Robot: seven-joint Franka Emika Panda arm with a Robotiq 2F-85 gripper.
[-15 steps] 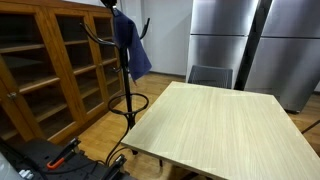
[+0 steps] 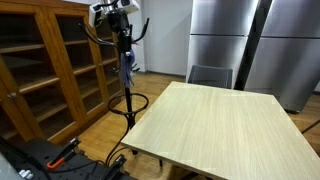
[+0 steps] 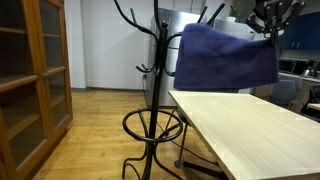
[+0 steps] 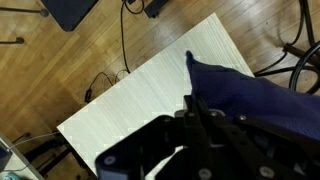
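A dark blue cloth spreads from my gripper toward the upper hooks of the black coat rack. In the wrist view the cloth lies directly at and below the fingers, which are shut with its edge between them. Exterior view 1 shows the gripper high up in front of the coat rack, with only a narrow strip of cloth visible. Whether the cloth touches a hook cannot be told.
A bare, light wooden table stands beside the rack. A dark chair is behind it. Glass-doored wooden cabinets line the left wall, and cables run near the robot base.
The gripper has come down and toward the camera in exterior view 1. The cloth, earlier hanging broad to the right of the rack's pole, now shows only as a narrow strip there.
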